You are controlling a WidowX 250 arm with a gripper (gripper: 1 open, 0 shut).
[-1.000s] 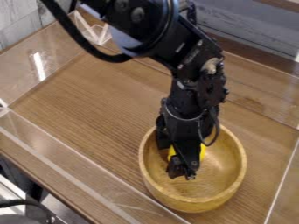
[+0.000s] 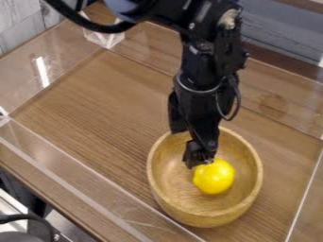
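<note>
A yellow object [image 2: 214, 178], round like a lemon, lies in the front right part of an oval tan bowl [image 2: 177, 190] on the wooden table. Above the bowl's back left part hangs my black gripper [image 2: 198, 142], its fingers open and pointing down, with the yellow object below and to the right of it, clear of the fingers.
The wooden table [image 2: 85, 128] is clear to the left of the bowl. A small white, translucent item [image 2: 104, 33] sits at the back left, and cables run along the top edge and in the lower left corner.
The gripper has risen and moved back, away from the yellow object, which now shows uncovered nearer the front of the bowl.
</note>
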